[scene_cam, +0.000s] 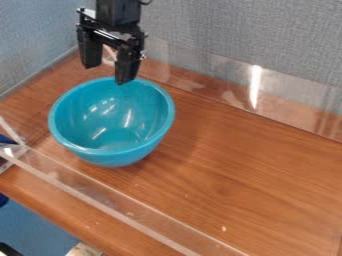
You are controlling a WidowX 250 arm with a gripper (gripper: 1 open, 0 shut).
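A large teal bowl [111, 130] sits upright on the wooden table [241, 190] in the left half of the view, empty inside as far as it shows. My black gripper [107, 65] is above the bowl's back rim, its fingers spread apart and pointing down, with nothing visible between them.
A clear low barrier runs along the table's edges. A dark blue object [6, 142] is partly visible at the left edge. The right and front parts of the tabletop are clear. A grey padded wall stands behind.
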